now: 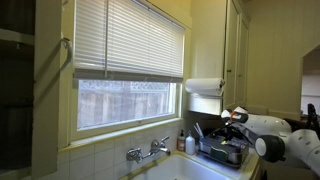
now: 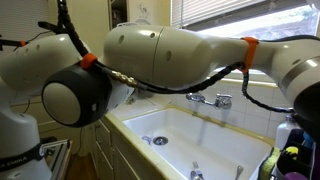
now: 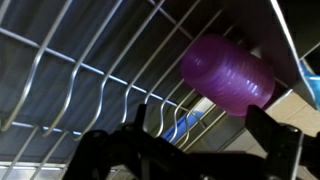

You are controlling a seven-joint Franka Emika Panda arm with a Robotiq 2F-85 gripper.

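A purple cup (image 3: 228,74) lies on its side in the wire dish rack (image 3: 85,65) in the wrist view. My gripper stands open just short of it, its dark fingers spread apart with no object between them. Exterior view 1 has the gripper (image 1: 235,119) over the dark dish rack (image 1: 222,151) at the right end of the counter. How far the fingertips are from the cup is hard to judge. Under the cup, a blue and white item (image 3: 192,118) shows through the wires.
Left of the rack is the white sink (image 1: 185,168) with a wall faucet (image 1: 147,152). Soap bottles (image 1: 190,145) stand between sink and rack. A paper towel roll (image 1: 204,86) hangs beneath the cabinet. My arm (image 2: 190,60) crosses above the sink in exterior view 2.
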